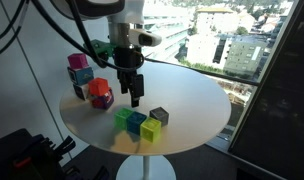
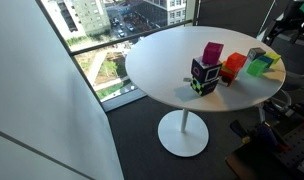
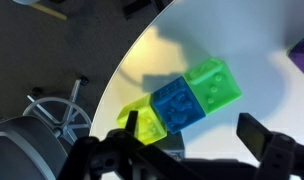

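A row of joined-looking cubes stands on the round white table: green (image 1: 122, 118), blue (image 1: 137, 122) and yellow (image 1: 150, 130). A dark grey cube (image 1: 160, 115) sits just behind the row. Above the tabletop, my gripper (image 1: 120, 99) points down with its fingers spread and nothing between them. From the wrist, the green cube (image 3: 212, 86), blue cube (image 3: 179, 104) and yellow cube (image 3: 143, 121) form a slanting line beyond the open gripper. The grey cube (image 3: 174, 143) shows partly between the fingers, lower down.
Red blocks (image 1: 100, 93) and a stack topped by a magenta cube (image 1: 77, 61) stand left of the gripper. A dark patterned cube (image 2: 204, 76) sits near the table's edge. The white tabletop (image 1: 197, 100) is bare on the right.
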